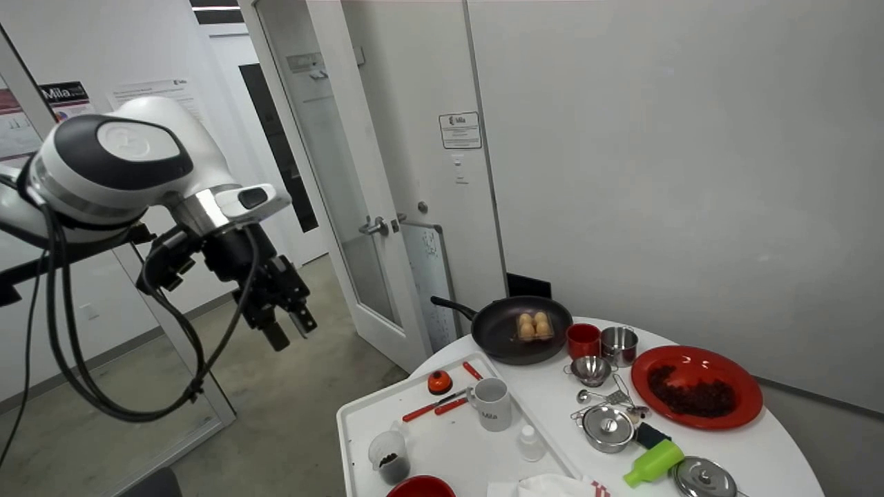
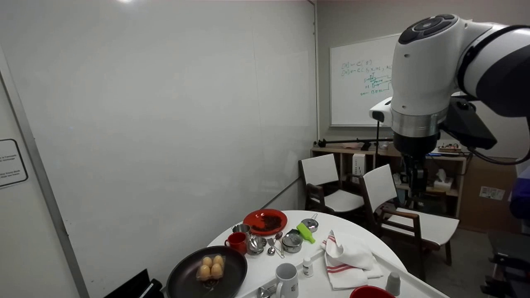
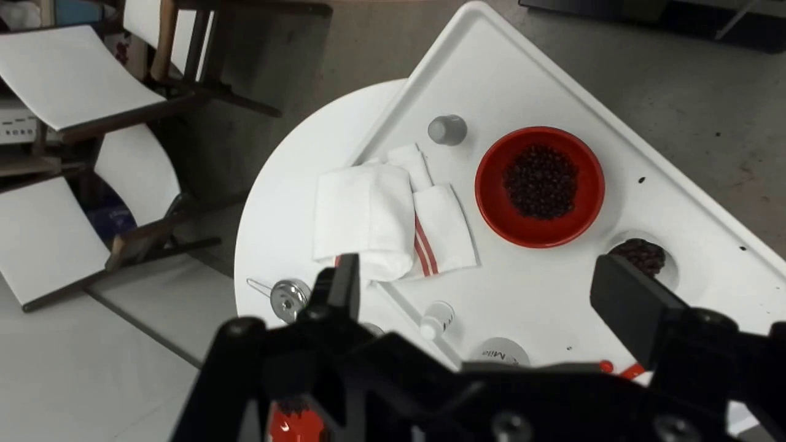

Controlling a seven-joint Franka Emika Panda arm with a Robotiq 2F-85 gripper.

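Note:
High above the tray, my gripper (image 1: 294, 333) stands open with nothing between its fingers. In the wrist view the dark gripper frames the tray, one finger on each side. Below lies a red bowl (image 3: 492, 210) holding dark beans. A clear cup (image 3: 672, 279) with some dark beans in it stands near the right finger. A grey-capped shaker (image 3: 447, 129) stands beside the bowl. The white towel (image 3: 365, 213) with red stripes lies over the tray's edge. A white bottle (image 3: 436, 320) and the grey Mila mug (image 1: 494, 406) are also on the tray.
The white tray (image 1: 352, 439) overlaps a round table (image 1: 766, 455). On the table are a black pan (image 1: 497, 335) with eggs, a red plate (image 1: 750, 389) of dark bits, a green bottle (image 1: 655, 464) and small metal pots. Knives lie near the mug.

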